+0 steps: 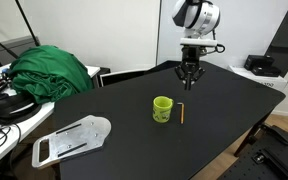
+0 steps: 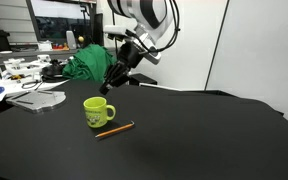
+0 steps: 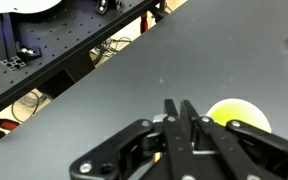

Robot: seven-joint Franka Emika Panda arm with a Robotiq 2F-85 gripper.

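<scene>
An orange hex key (image 2: 114, 130) lies flat on the dark table, beside the green mug (image 2: 98, 112). From exterior view 1 the hex key (image 1: 181, 113) is to the right of the mug (image 1: 162, 109), with a small gap between them. My gripper (image 1: 189, 84) hangs above the table, behind the hex key and apart from it. In the wrist view the gripper's fingers (image 3: 171, 108) stand close together, with no clear object between them. The mug's round pale opening (image 3: 239, 116) shows to the right, partly covered by the gripper. A bit of orange (image 3: 157, 157) shows below the fingers.
A silver metal tray (image 1: 71, 140) occupies the table's left front. Green cloth (image 1: 54, 75) is heaped behind the left edge. Much of the table (image 2: 204, 130) to the mug's right in exterior view 2 is bare.
</scene>
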